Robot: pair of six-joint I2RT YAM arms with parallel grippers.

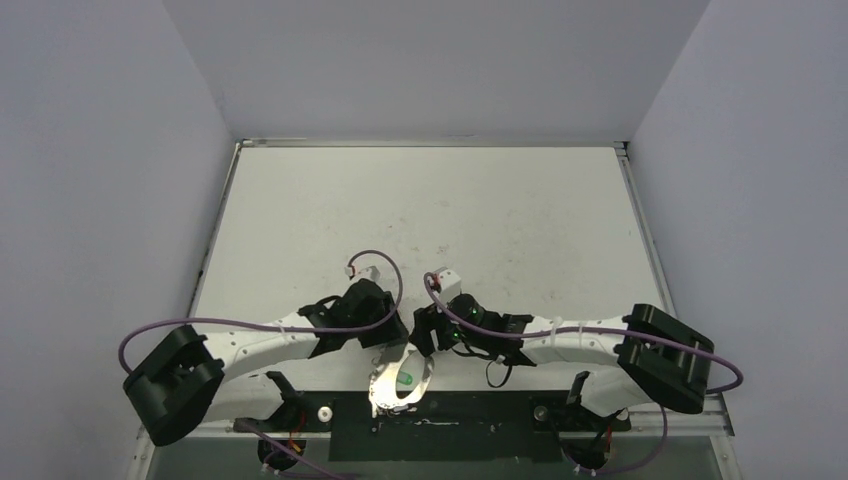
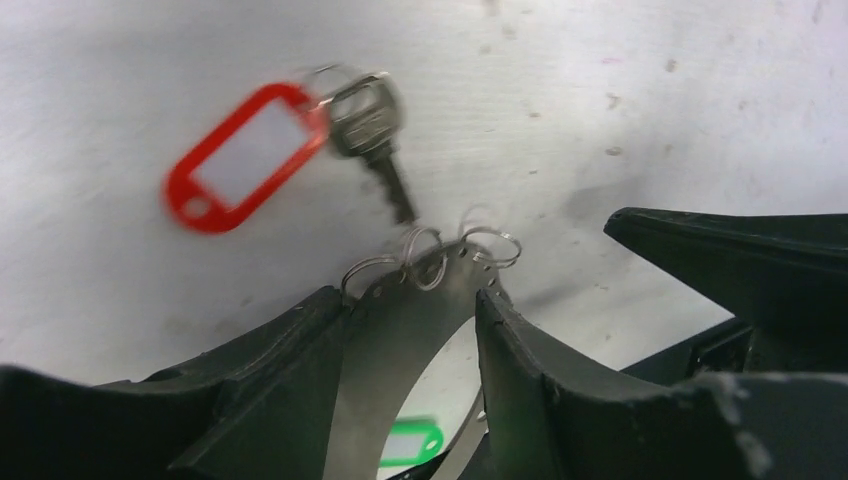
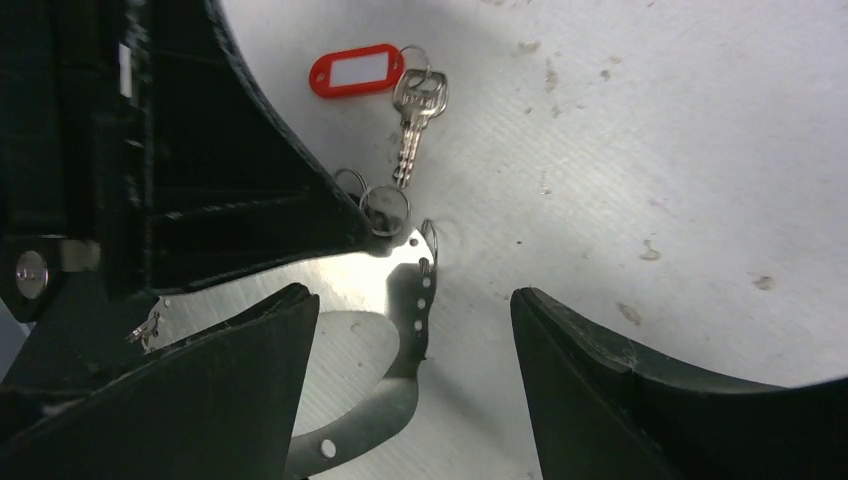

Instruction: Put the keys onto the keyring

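A flat metal keyring holder (image 1: 380, 394) with an oval opening lies at the front of the table, several thin rings (image 2: 425, 262) along its far edge. Just beyond these rings, a silver key (image 2: 370, 130) with a red tag (image 2: 245, 158) rests on the table; the top view hides both. My left gripper is open, its fingers either side of the holder's ringed end. Close by on the right, my right gripper has its fingers apart and nothing between them; the holder's edge shows beyond. A green tag (image 1: 404, 378) shows through the opening.
The two grippers are very close together, one left fingertip crossing the right wrist view. A dark strip (image 1: 450, 430) runs along the table's front edge. Behind the arms the white table (image 1: 430, 190) is clear.
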